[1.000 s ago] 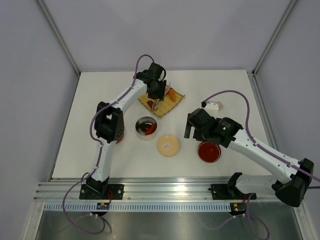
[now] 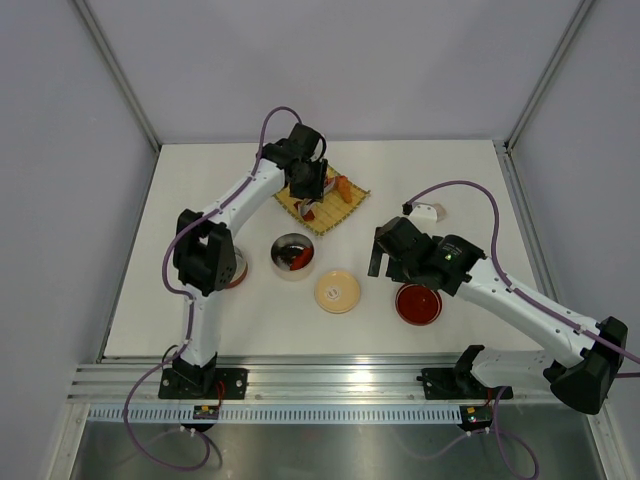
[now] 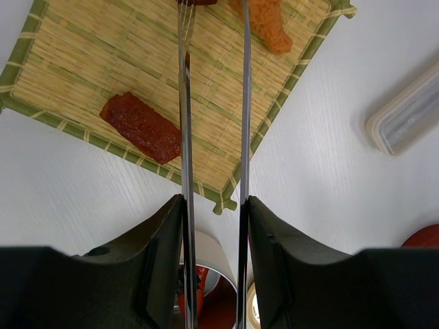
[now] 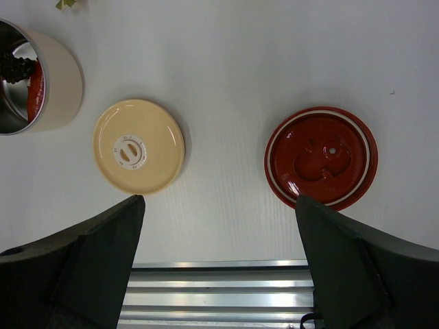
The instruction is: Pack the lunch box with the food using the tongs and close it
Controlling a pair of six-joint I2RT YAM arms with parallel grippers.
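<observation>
In the left wrist view my left gripper reaches over the bamboo mat with long metal tongs, part open; a reddish-brown piece lies by their tips, partly cut off. A second reddish-brown piece lies left of the tongs, a fried orange piece right of them. A cream pot holds red and dark food. My right gripper stands open and empty above the table, near the beige lid and the red lid.
A clear container lies right of the mat. Another round container sits left of the pot, partly behind the left arm. The table between mat and lids is clear.
My left gripper has shifted slightly left over the mat compared with about a second ago. The right arm has not moved.
</observation>
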